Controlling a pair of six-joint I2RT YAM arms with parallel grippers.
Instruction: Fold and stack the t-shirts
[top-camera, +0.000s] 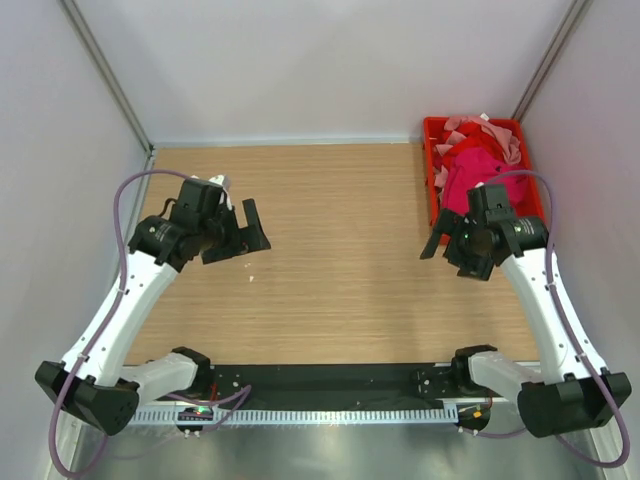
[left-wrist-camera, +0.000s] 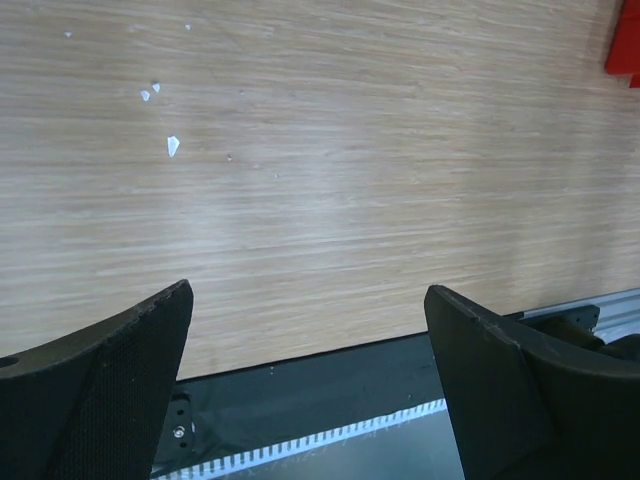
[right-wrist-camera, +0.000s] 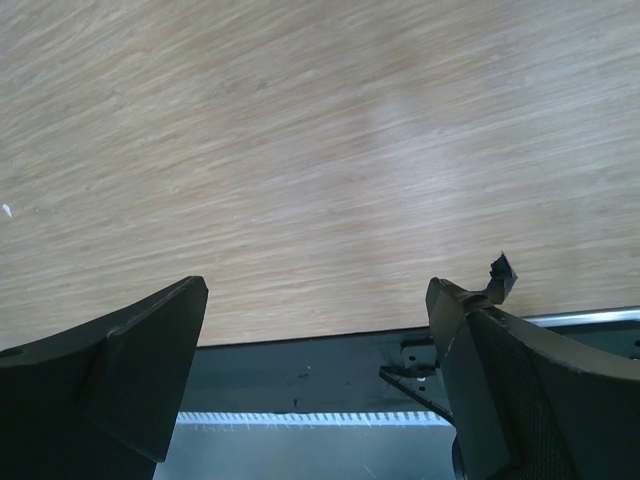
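Note:
Crumpled shirts in pink, red and salmon lie heaped in a red bin at the back right of the table; the bright pink shirt (top-camera: 482, 172) is on the near side and a salmon shirt (top-camera: 498, 138) at the far side. Over the left part of the table, my left gripper (top-camera: 258, 240) is open and empty. My right gripper (top-camera: 440, 250) hangs open just in front of the bin, clear of the cloth. Both wrist views show bare wood between the spread fingers.
The red bin (top-camera: 431, 190) stands against the back right corner by the wall. Across the middle, the wooden table (top-camera: 330, 250) is empty, apart from small white flecks (left-wrist-camera: 173, 146) on the left. A dark rail (top-camera: 330, 375) runs along the front edge.

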